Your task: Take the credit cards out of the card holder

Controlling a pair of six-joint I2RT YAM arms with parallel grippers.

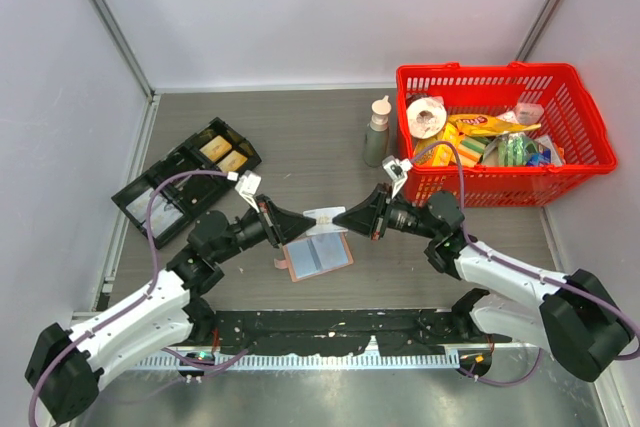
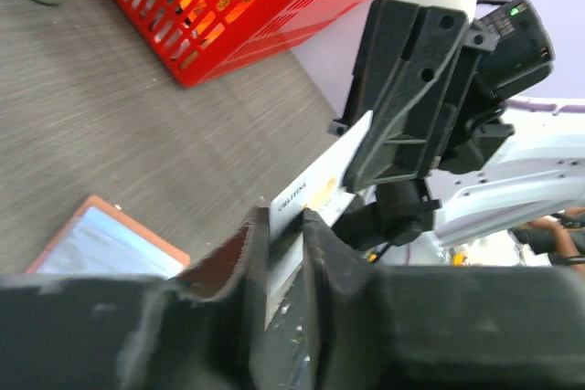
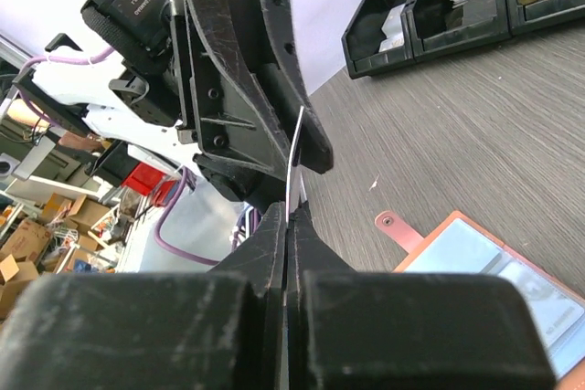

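Note:
A white card (image 1: 324, 217) is held in the air between my two grippers, above the opened brown card holder (image 1: 320, 259) with clear pockets. My left gripper (image 1: 309, 222) is shut on the card's left end, and my right gripper (image 1: 341, 221) on its right end. In the left wrist view the card (image 2: 315, 180) stands edge-up, with small print and a yellowish mark on it. From the right wrist side the card (image 3: 293, 166) shows only as a thin edge. The card holder (image 3: 494, 262) lies flat below, its pink strap (image 3: 398, 229) sticking out to one side.
A black divided tray (image 1: 185, 182) is at the left. At the back right stands a red basket (image 1: 480, 187) full of packages, with a grey-green bottle (image 1: 375, 139) beside it. Bare table (image 1: 310, 127) lies behind the grippers.

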